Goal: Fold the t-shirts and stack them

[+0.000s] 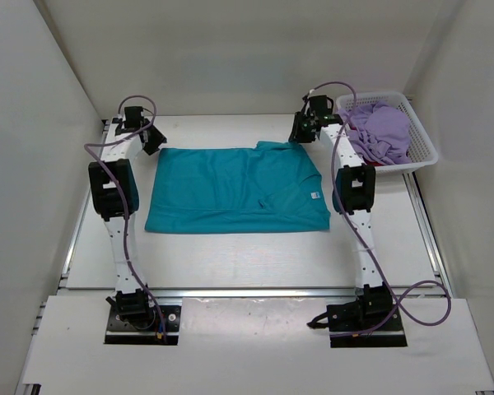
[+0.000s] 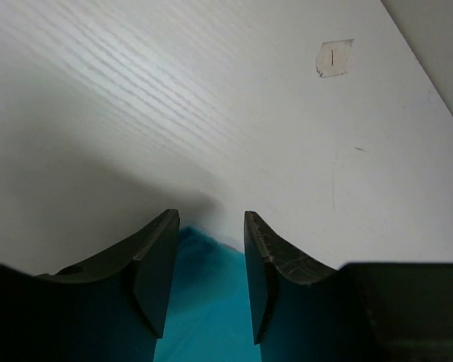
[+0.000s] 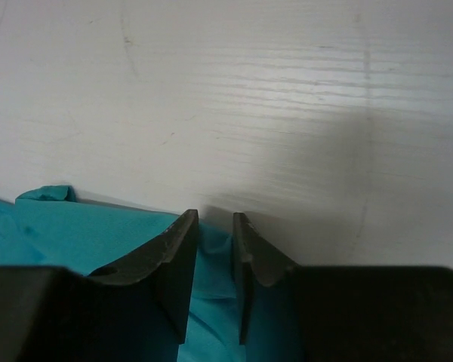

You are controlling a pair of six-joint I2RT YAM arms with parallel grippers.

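A teal t-shirt lies folded lengthwise on the white table, its long sides running left to right. At its far left corner is my left gripper; in the left wrist view its fingers stand part open, with the shirt's corner showing between and below them. My right gripper is at the far right part of the shirt. In the right wrist view its fingers are narrowly apart, and a raised fold of teal cloth shows in the gap. Whether the pads touch it is unclear.
A white basket holding crumpled purple cloth stands at the back right, close to the right arm. The table in front of the shirt is bare. A wall rises behind the far edge.
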